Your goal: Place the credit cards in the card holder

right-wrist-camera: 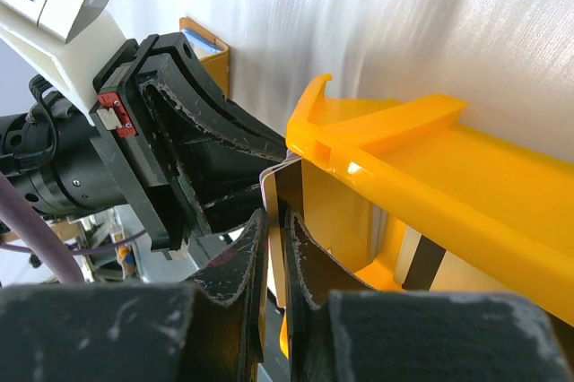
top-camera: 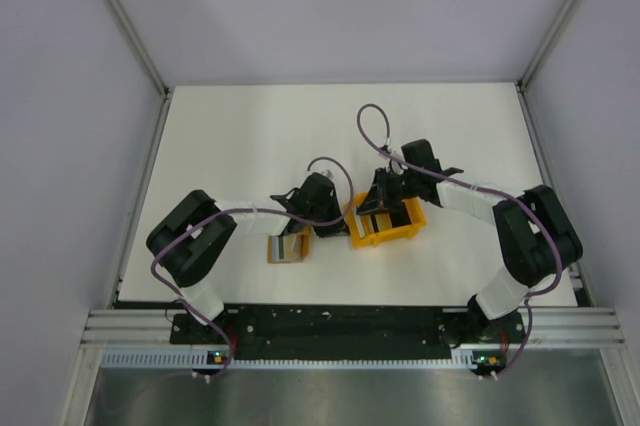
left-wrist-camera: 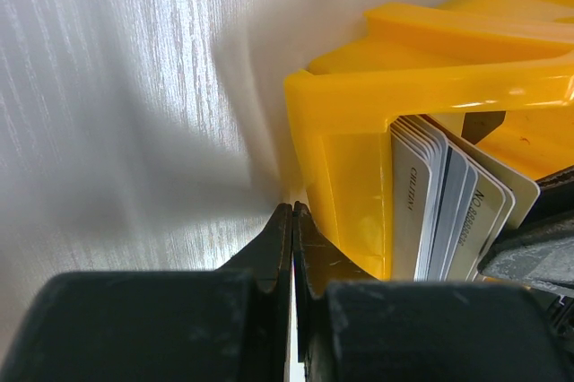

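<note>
A stack of credit cards (left-wrist-camera: 420,194) stands on edge inside the yellow tray (left-wrist-camera: 359,95), against its left end wall in the left wrist view. Just outside that wall, my left gripper is shut with nothing between its fingers. My right gripper is inside the tray at the stack, shut. One card's pale edge (right-wrist-camera: 271,186) shows in line with its fingertips; whether they pinch it I cannot tell. A small brown, box-like holder (top-camera: 304,247) with pale and dark parts inside lies left of the tray, partly under the left arm.
The yellow tray's ridged rim (right-wrist-camera: 404,189) runs close beside the right fingers, and both grippers are close together across its end wall. The white table (top-camera: 230,136) is clear behind the arms and along the front.
</note>
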